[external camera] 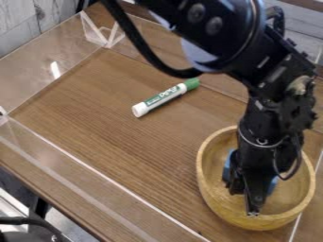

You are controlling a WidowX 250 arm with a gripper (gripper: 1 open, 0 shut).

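Observation:
My gripper [256, 184] reaches down from the upper right into a yellow bowl [213, 175] at the lower right of the camera view. Its fingertips are low inside the bowl, at a blue object [233, 162] that is mostly hidden behind them. The gripper looks shut; whether anything is between its fingers is hard to see.
A white and green marker-like tube [165, 97] lies on the wooden table [101, 132] above and left of the bowl. The middle and left of the table are clear, bordered by clear plastic walls.

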